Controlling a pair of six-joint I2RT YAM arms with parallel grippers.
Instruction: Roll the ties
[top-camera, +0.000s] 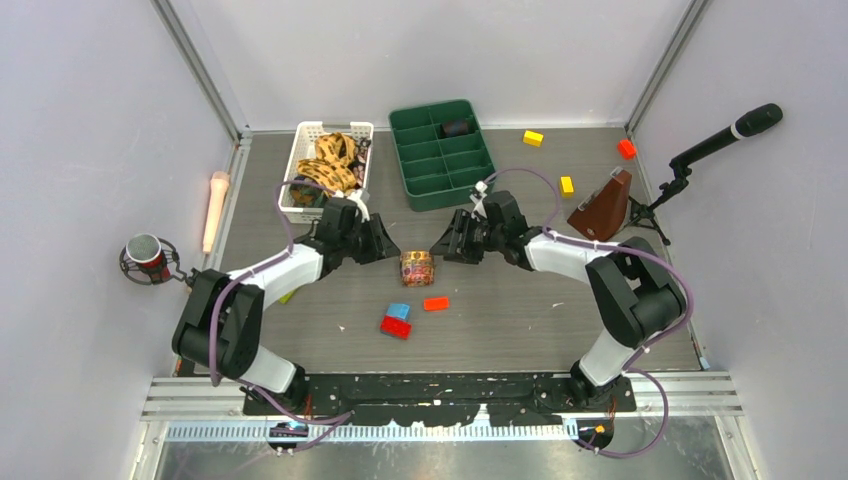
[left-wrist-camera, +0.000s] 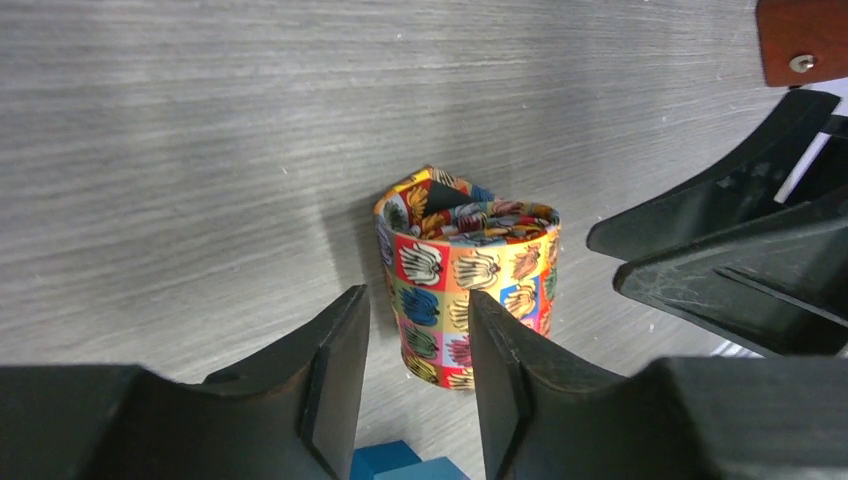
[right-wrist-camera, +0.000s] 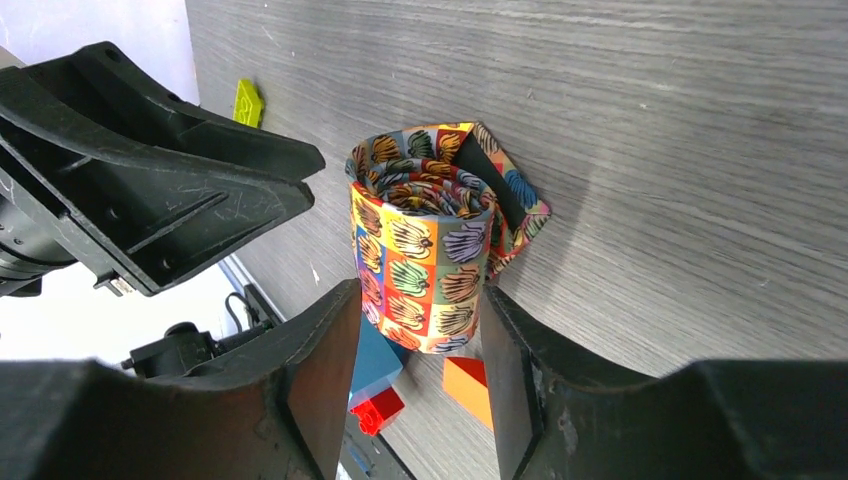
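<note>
A rolled tie with a colourful patchwork print (top-camera: 417, 269) stands on its edge on the table, between my two grippers. Its coil looks loose in the right wrist view (right-wrist-camera: 410, 260), with the tail end sticking out at one side. In the left wrist view the tie (left-wrist-camera: 470, 290) lies beyond the fingertips. My left gripper (top-camera: 390, 252) is part open to the left of the roll, nothing between its fingers. On the other side my right gripper (top-camera: 440, 252) is also part open and empty, its fingertips apart from the tie.
A green compartment box (top-camera: 415, 140) with a dark roll (top-camera: 456, 128) in it stands at the back. Left of it is a white basket (top-camera: 305, 133) of patterned cloths (top-camera: 335, 160). Red (top-camera: 395, 328), blue (top-camera: 398, 311) and orange (top-camera: 436, 303) blocks lie in front of the tie.
</note>
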